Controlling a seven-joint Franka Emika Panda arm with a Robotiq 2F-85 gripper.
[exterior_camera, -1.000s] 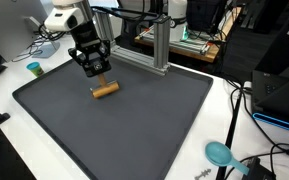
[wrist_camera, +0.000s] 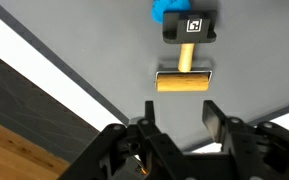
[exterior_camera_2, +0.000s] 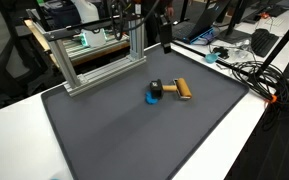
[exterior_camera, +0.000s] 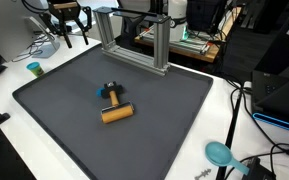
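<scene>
A brown cylinder (exterior_camera: pixel 116 114) lies on the dark mat, joined by a short wooden handle (wrist_camera: pixel 187 57) to a black block (wrist_camera: pixel 189 27). Against that block is a blue piece (exterior_camera_2: pixel 151 99). The cylinder also shows in exterior view 2, a little right of the mat's middle. My gripper (exterior_camera: pixel 76 41) is up and away from these pieces, toward the far left in exterior view 1. In the wrist view its two fingers (wrist_camera: pixel 149 114) stand wide apart, with only bare mat visible between the tips, and the cylinder lies beyond them.
A teal-and-green cup (exterior_camera: pixel 35 69) stands on the white table left of the mat. Behind the mat rises a metal frame (exterior_camera: pixel 162 45). A turquoise round object (exterior_camera: pixel 220 154) lies at the front right. Much of the mat (exterior_camera: pixel 169 130) is clear.
Earlier my gripper was down over the handle and block. It has since moved up and left, away from them. The cylinder now lies nearer the front of exterior view 1.
</scene>
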